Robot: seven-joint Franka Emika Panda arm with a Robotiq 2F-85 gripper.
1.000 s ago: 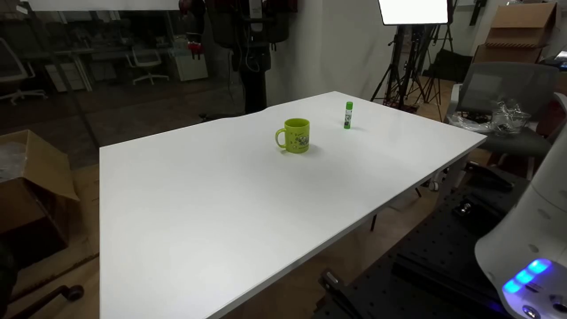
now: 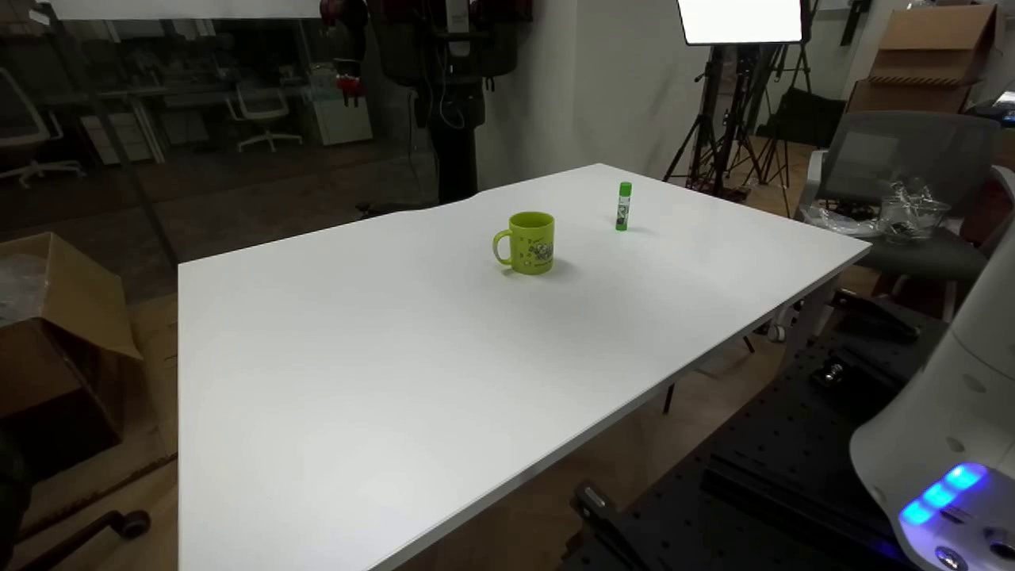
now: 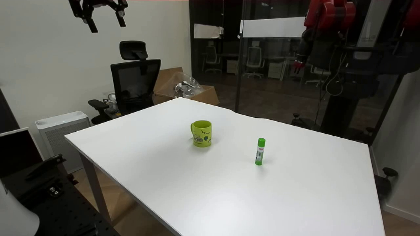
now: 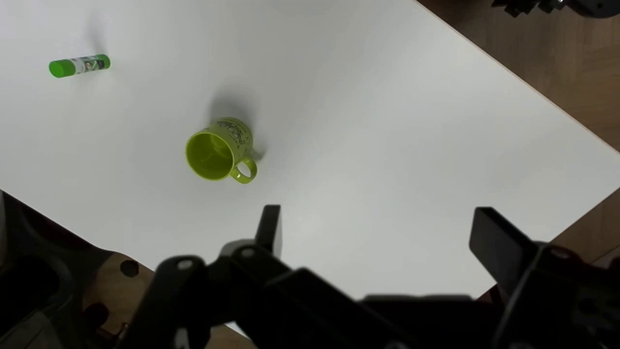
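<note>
A lime-green mug [image 2: 530, 244] stands upright on the white table [image 2: 381, 381], its handle pointing left in exterior view 1. Apart from it, a green glue stick [image 3: 260, 151] stands on end, cap up. High above the table, my gripper [image 3: 107, 25] shows at the top left of exterior view 2, well away from both objects. From the wrist view, the gripper is wide open with only bare tabletop between its fingers. There the mug [image 4: 218, 150] lies beyond the left finger, and the glue stick [image 4: 80, 65] sits farther off at upper left.
Most of the tabletop is clear. A red and black machine [image 3: 330, 23] stands behind the far edge. An office chair [image 3: 136, 78] and an open cardboard box [image 3: 208, 95] are on the floor beyond the table.
</note>
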